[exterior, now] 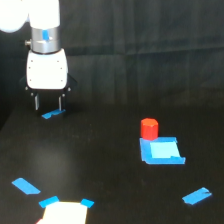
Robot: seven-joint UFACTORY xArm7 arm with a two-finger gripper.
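Note:
A small red block (149,129) stands on the dark table, right of the middle. It is at the back edge of a square outlined in blue tape (149,160), which has a pale centre (164,149). Whether its base overlaps the tape is hard to tell. Far off to the left, my gripper (48,102) points down with its two thin fingers apart and nothing visible between them. It is well clear of the block.
Blue tape strips lie below the gripper (53,114), at the left (26,186) and at the right (197,196). A pale object (65,213) is cut off by the bottom edge, near more tape. The middle of the table is bare.

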